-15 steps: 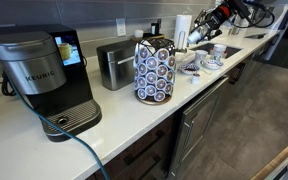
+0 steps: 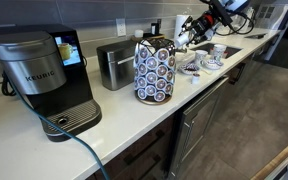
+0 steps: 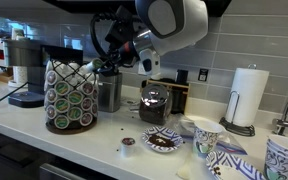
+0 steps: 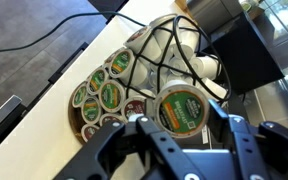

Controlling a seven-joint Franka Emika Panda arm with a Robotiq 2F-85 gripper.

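A coffee pod [image 4: 181, 111] with a green and orange lid is held between my fingertips; my gripper is shut on it. Beyond it in the wrist view stands the wire pod carousel [image 4: 134, 72], filled with several pods, lids facing outward. Exterior view 1 has the carousel [image 2: 154, 72] upright on the counter, with my gripper [image 2: 182, 40] up to its right. From the other side, exterior view 2 shows the gripper [image 3: 99, 66] close to the upper part of the carousel [image 3: 70, 98]; whether they touch I cannot tell.
A Keurig coffee maker [image 2: 46, 80] and a lidded steel box [image 2: 116, 64] stand along the wall. A loose pod [image 3: 128, 146], a patterned plate [image 3: 161, 139], a glass jar [image 3: 155, 102] and cups occupy the counter on the right side. Bare counter [image 2: 119, 110] lies before the steel box.
In exterior view 1 my arm and gripper have moved left, toward the carousel. The carousel and the coffee maker have stayed in place.
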